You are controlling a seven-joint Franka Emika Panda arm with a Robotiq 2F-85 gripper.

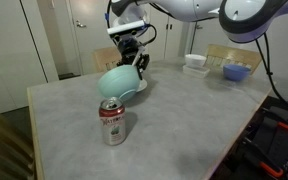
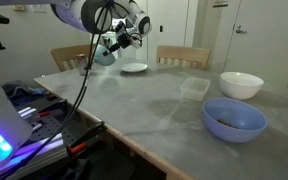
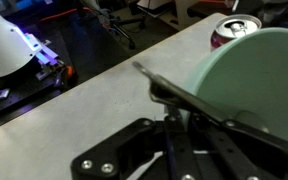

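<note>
A pale green bowl hangs tilted above the table, behind the soda can in exterior view 1. My gripper is shut on its rim at the upper right side. In the wrist view the bowl's smooth side fills the right, with the gripper against its near edge. What the bowl contains cannot be seen. A red and silver can stands upright on the table, close in front of the bowl. Partly hidden behind the bowl lies a white plate.
A blue bowl, a clear container and a white bowl stand at the other end of the table. Chairs line the far side. The table's middle is free.
</note>
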